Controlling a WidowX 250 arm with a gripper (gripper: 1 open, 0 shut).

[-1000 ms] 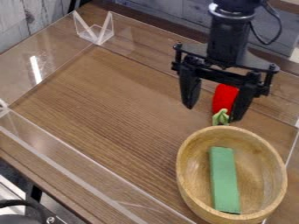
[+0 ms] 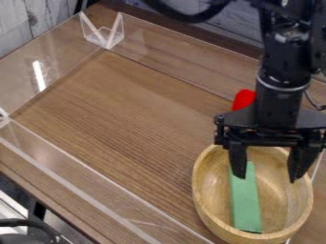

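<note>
The black gripper [image 2: 261, 152] is low over a beige oval bowl [image 2: 211, 205] at the lower right, its two fingers apart with nothing seen between them. A long green block [image 2: 245, 205] lies in the bowl, below the left finger. Behind the gripper a red object [image 2: 243, 99] shows in part, mostly hidden by the arm.
The wooden table [image 2: 102, 114] is clear across its middle and left. A clear V-shaped plastic piece [image 2: 99, 29] stands at the back left. Dark cables lie at the lower left edge.
The gripper has moved toward the viewer and down, from beside the red object to over the bowl, and now covers much of the red object.
</note>
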